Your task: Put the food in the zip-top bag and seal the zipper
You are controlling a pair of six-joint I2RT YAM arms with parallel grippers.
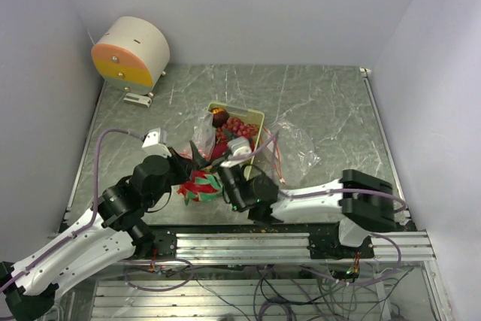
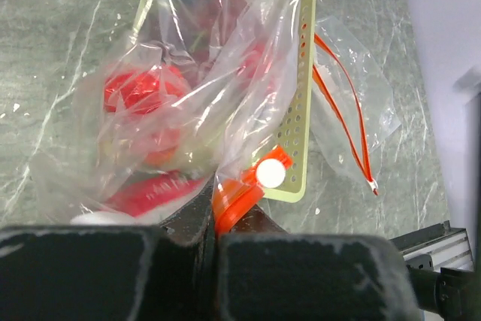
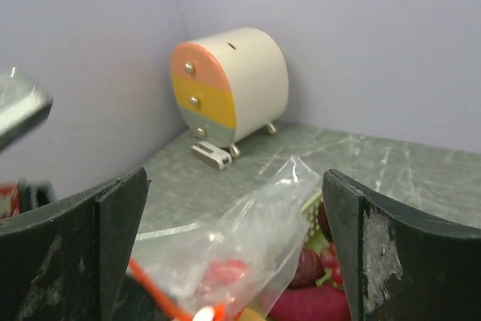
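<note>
My left gripper is shut on the orange zipper slider end of a clear bag (image 2: 210, 65), which holds red food (image 2: 146, 88) and lies partly over a green perforated basket (image 2: 301, 133). In the top view, a red and green item (image 1: 199, 186) is outside the bag, in front of it, below the left gripper. The basket holds grapes (image 1: 237, 129) and a dark round fruit (image 1: 220, 117). My right gripper is open above the bag, beside the left one; the bag shows blurred between and beyond its fingers.
A second clear bag with orange zipper (image 2: 357, 125) lies right of the basket. A cream cabinet (image 1: 131, 52) stands back left. The back and right of the counter are clear.
</note>
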